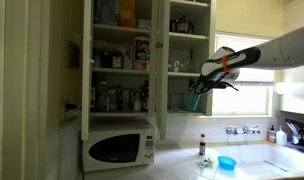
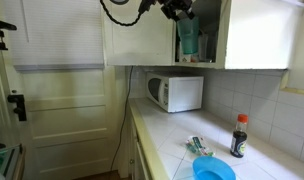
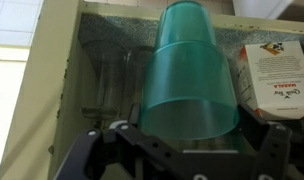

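A translucent teal cup (image 3: pixel 189 72) fills the middle of the wrist view, between the two fingers of my gripper, which appears shut on it. The cup's wide end faces the wrist camera. In exterior view 1, the gripper (image 1: pixel 198 84) is at the right side of the open cabinet, and the cup (image 1: pixel 193 101) is at lower-shelf height. Exterior view 2 has the cup (image 2: pixel 189 38) high above the counter, at the cabinet opening. Whether it touches the shelf cannot be told.
Clear glasses (image 3: pixel 114 78) stand left of the cup, and a tea box (image 3: pixel 276 76) is close on its right. The cabinet's side frame (image 3: pixel 42 90) borders the left. Below, the counter holds a microwave (image 2: pixel 174 90), a sauce bottle (image 2: pixel 239 137) and a blue bowl (image 2: pixel 213 169).
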